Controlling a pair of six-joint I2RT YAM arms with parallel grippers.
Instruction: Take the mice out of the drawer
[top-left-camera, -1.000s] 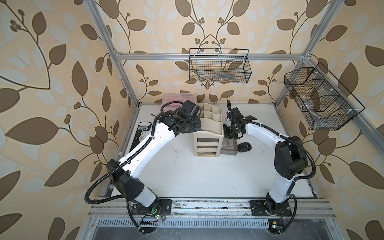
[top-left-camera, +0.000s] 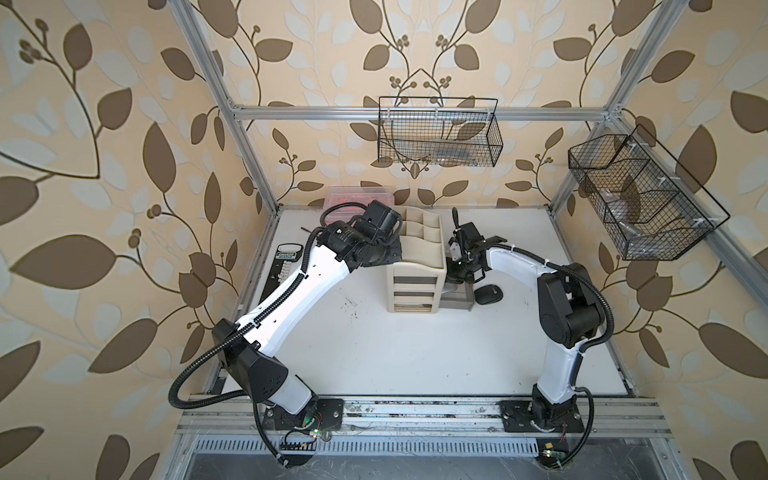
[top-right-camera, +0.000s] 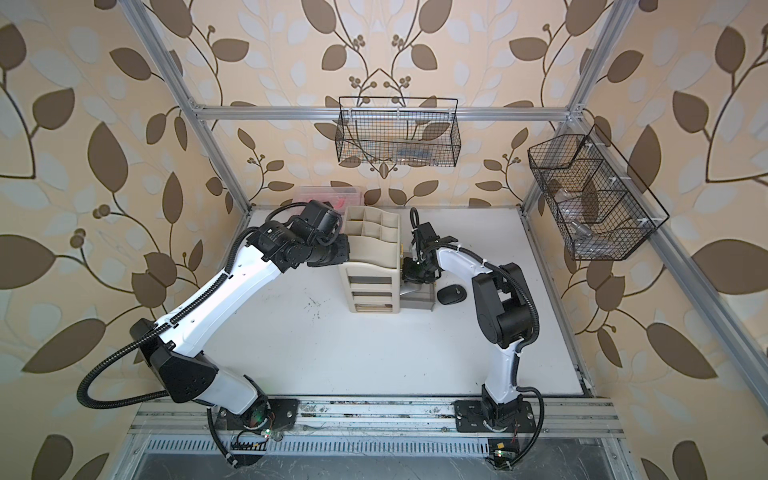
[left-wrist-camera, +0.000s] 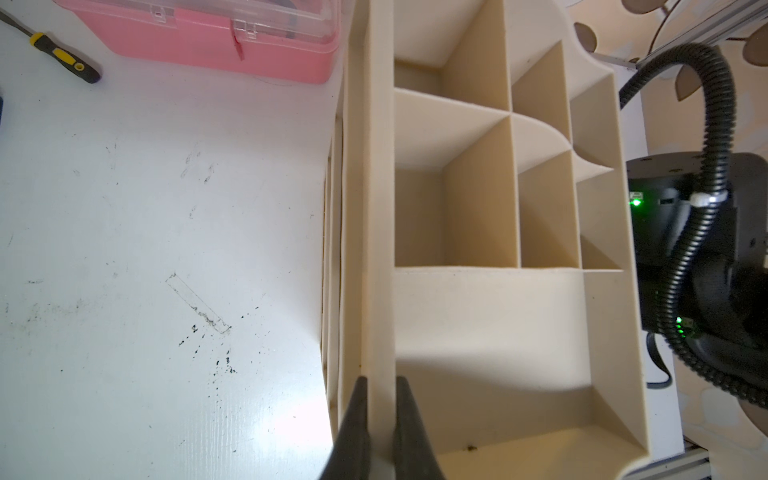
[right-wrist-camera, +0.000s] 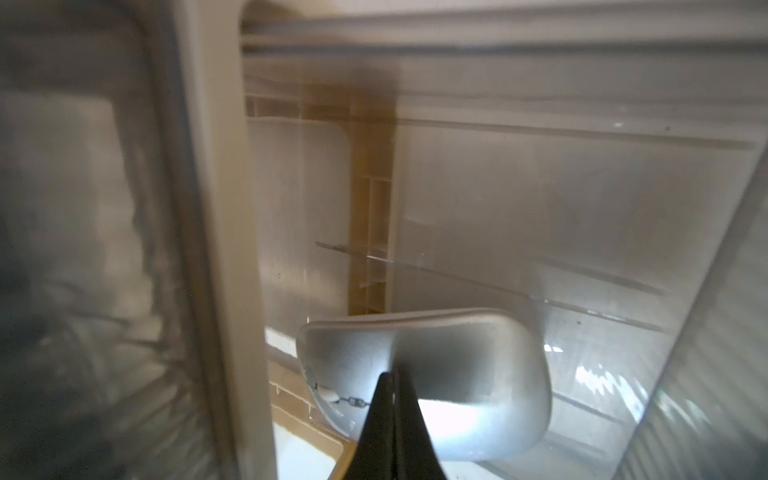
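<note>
A beige desk organizer (top-left-camera: 422, 254) stands mid-table, and its transparent drawer (top-left-camera: 457, 303) sticks out on the right side. Inside the drawer lies a silvery-white mouse (right-wrist-camera: 488, 376), tilted, in the right wrist view. My right gripper is inside the drawer, shut with nothing between its fingers; its tips overlap the mouse in that view, and whether they touch is unclear. My left gripper is shut on the organizer's thin left wall (left-wrist-camera: 379, 200). A black mouse (top-left-camera: 489, 294) rests on the table, right of the drawer.
A pink box (left-wrist-camera: 208, 40) and a screwdriver (left-wrist-camera: 65, 59) lie behind and left of the organizer. A black tool set (top-left-camera: 281, 268) is at the table's left edge. Wire baskets (top-left-camera: 438, 136) hang above. The front of the table (top-left-camera: 432, 360) is clear.
The right arm has shifted slightly left, and its gripper sits closer in against the organizer inside the drawer. The left arm has stayed still.
</note>
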